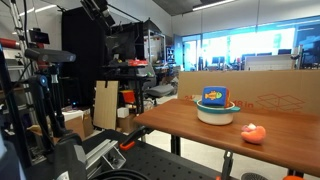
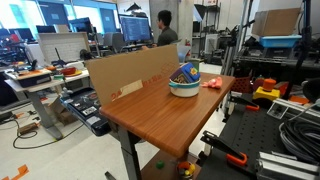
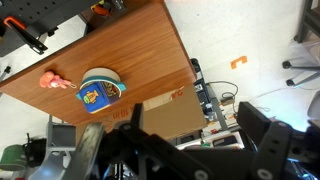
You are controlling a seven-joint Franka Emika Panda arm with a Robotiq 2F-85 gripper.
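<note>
A white pot with a teal rim point(image 1: 215, 116) stands on the wooden table. Inside it sits a blue packet with a colourful fish picture point(image 1: 214, 96), sticking up above the rim. A pink-orange toy point(image 1: 253, 134) lies on the bare wood apart from the pot. From above, the wrist view has the pot point(image 3: 117, 78), the blue packet point(image 3: 94, 97) and the toy point(image 3: 54, 80) in its left half. My gripper hangs high over the scene, its dark fingers spread apart at the lower edge. Nothing shows between them, so it looks open.
The wooden table point(image 2: 155, 118) has wide clear areas around the pot. A cardboard panel point(image 2: 128, 82) stands along its far edge. Black equipment and cables point(image 2: 298, 135) lie beside the table, and a person point(image 2: 165, 30) is in the background.
</note>
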